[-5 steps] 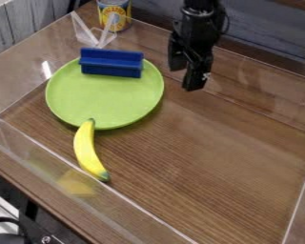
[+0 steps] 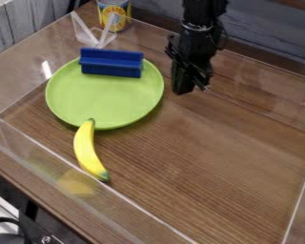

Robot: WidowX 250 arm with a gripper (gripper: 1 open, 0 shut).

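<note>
My black gripper (image 2: 183, 72) hangs over the back middle of the wooden table, just right of a green plate (image 2: 102, 101); its narrow tips are shut as far as can be seen, with nothing visible between them. A blue block (image 2: 110, 63) rests on the back part of the plate. A yellow banana (image 2: 89, 151) lies on the table in front of the plate.
A can (image 2: 114, 17) with a yellow and blue label stands at the back left, near a pale, clear object (image 2: 91, 34). The right and front of the table (image 2: 206, 172) are bare wood. Walls edge the table.
Over the last second my gripper has shifted a little to the left and its shape has narrowed at the tips. The plate, block and banana have not moved.
</note>
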